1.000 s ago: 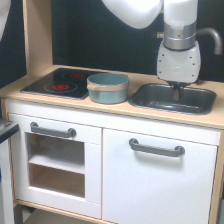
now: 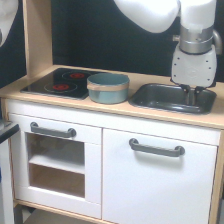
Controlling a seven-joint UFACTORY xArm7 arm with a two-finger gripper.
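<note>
My gripper hangs at the upper right, over the dark sink. Its white hand shows clearly, but the small dark fingers blend into the basin, so their spacing is unclear and I see no object held. A teal pot with a pale handle stands on the wooden counter, between the stove and the sink, well to the left of the hand.
A black stove top with red rings lies left of the pot. Below are an oven front and a white cupboard door with a grey handle. At the left edge stands a white panel.
My hand has shifted to the right and now covers part of the tap. The pot, stove and cupboard doors look unchanged. A white rounded shape at the upper left edge shows more.
</note>
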